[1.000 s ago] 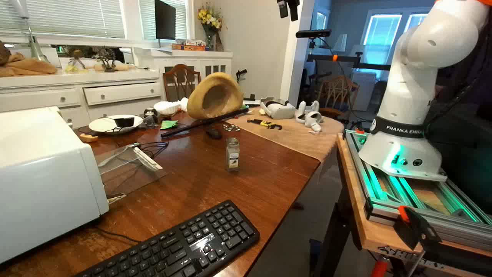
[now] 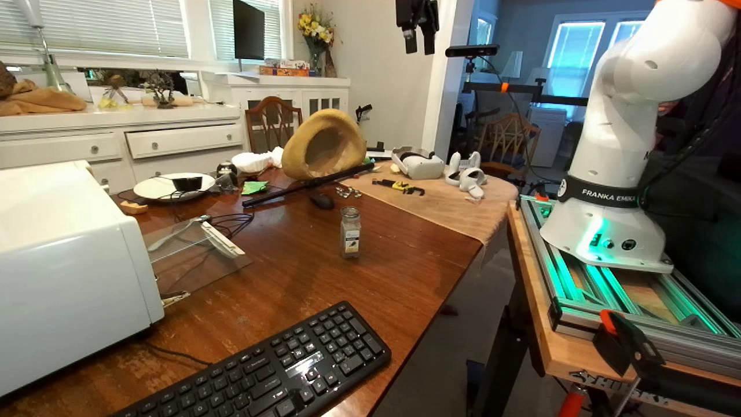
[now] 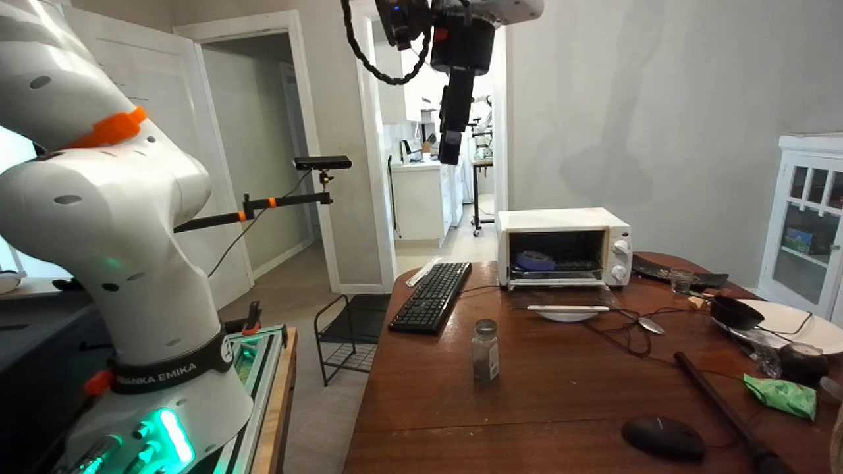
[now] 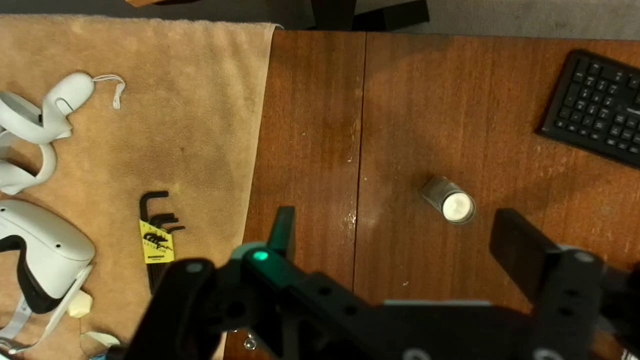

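A small glass jar (image 2: 351,234) with a label stands upright on the wooden table, with bare wood around it. Seen from above in the wrist view, the jar (image 4: 457,206) shows a pale round top and lies nearer the right finger, beyond the fingertips. My gripper is open, and nothing sits between its fingers. High over the table hangs the gripper (image 2: 420,48) in the first exterior view, well clear of the jar. In the second exterior view the jar (image 3: 485,352) stands below and slightly right of the dark fingers (image 3: 454,118).
A black keyboard (image 2: 278,372) and a white toaster oven (image 3: 562,246) stand near the jar. Farther off are a straw hat (image 2: 295,149), a black mouse (image 3: 662,438), a white plate (image 2: 149,189) and a VR headset (image 4: 45,249). The table's edge runs close by.
In the first exterior view, my gripper has come lower and shifted left into fuller view. The jar and the other objects on the table have stayed in place.
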